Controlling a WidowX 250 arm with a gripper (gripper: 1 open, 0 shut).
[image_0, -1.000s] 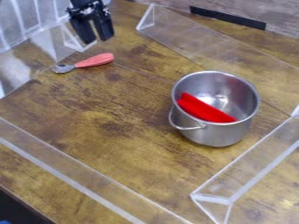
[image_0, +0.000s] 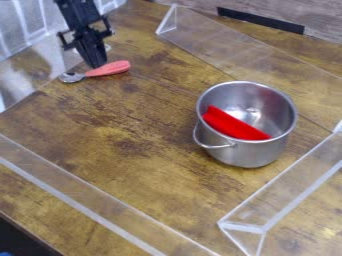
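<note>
My dark gripper (image_0: 83, 50) is at the upper left, just above a spoon-like utensil (image_0: 110, 69) with a pink-red handle and a metal end, which lies on the wooden table (image_0: 134, 160). The fingers look closed, though they are small, and nothing shows between them. A steel pot (image_0: 254, 150) with a wire handle stands at the right, a long red object (image_0: 230, 124) inside it.
Clear plastic barriers (image_0: 221, 45) edge the table at the back, the left and the lower right. The middle and front of the table are free.
The gripper came down toward the utensil over the last second. The utensil and pot look unmoved.
</note>
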